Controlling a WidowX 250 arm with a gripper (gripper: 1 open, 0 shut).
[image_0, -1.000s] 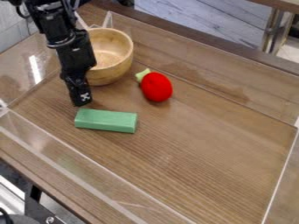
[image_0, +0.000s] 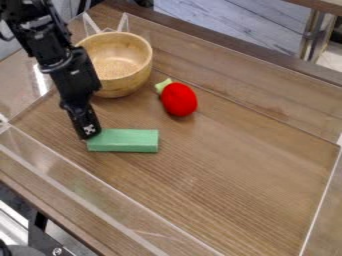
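A dark robot gripper (image_0: 86, 132) reaches down from the upper left, its fingertips low against the left end of a green block (image_0: 127, 141) lying flat on the wooden table. The gripper looks shut, with nothing visible between its fingers. Behind it sits a tan bowl (image_0: 123, 62), partly hidden by the arm.
A red object (image_0: 179, 99) with a green tip lies right of the bowl. The right and front of the wooden table (image_0: 254, 170) are clear. A bench or shelf edge shows at the top right.
The gripper has moved down toward the viewer, to the green block's left end. The block has turned slightly to lie more level, and the bowl is less covered by the arm.
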